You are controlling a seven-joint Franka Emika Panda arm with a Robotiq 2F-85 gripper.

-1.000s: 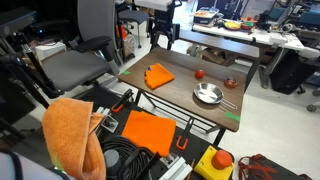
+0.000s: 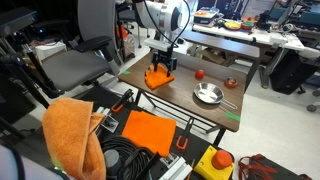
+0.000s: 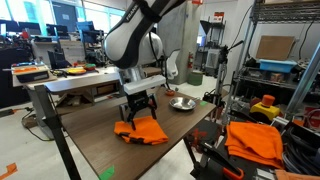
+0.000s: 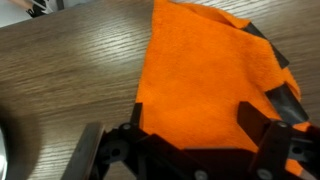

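Observation:
An orange cloth [image 2: 159, 78] lies on the brown table, towards its left side. It also shows in the second exterior view as an orange cloth [image 3: 150, 130] with a folded surface. From the wrist, the cloth [image 4: 195, 75] fills the middle and right, with dark bands along its right edge. My gripper is open, its two dark fingers wide apart with cloth visible beneath the gap. In the first exterior view the white arm reaches down to the cloth. Whether the fingertips touch the fabric, I cannot tell.
A metal pan [image 2: 209, 93] with a handle rests on the right of the table. Near it are a red round object [image 2: 199, 74] and a small reddish item [image 2: 231, 82]. A chair [image 2: 75, 65] stands close by on the left.
The arm has come down and forward from the back of the table to the orange cloth. The cloth and the pan appear to be in the same places.

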